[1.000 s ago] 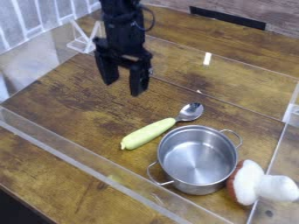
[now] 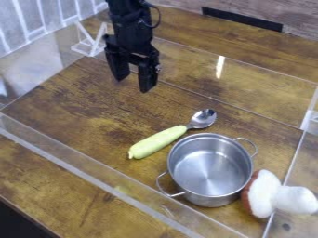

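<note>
My gripper (image 2: pixel 132 74) hangs in the upper middle of the camera view, open, its dark fingers above the bare wooden table (image 2: pixel 69 135). Below and to the right of it lie a metal spoon (image 2: pixel 202 118) and a pale green elongated object (image 2: pixel 154 142), like a corn cob or squash. A steel pot (image 2: pixel 206 167) with two handles stands at the lower right, beside a red-and-white object (image 2: pixel 276 194).
The left and back of the table are mostly clear. Transparent edges run along the left and right sides. A black strip lies at the back right.
My gripper has moved up and back in the view, away from the spoon and the green object. The objects on the table have not moved.
</note>
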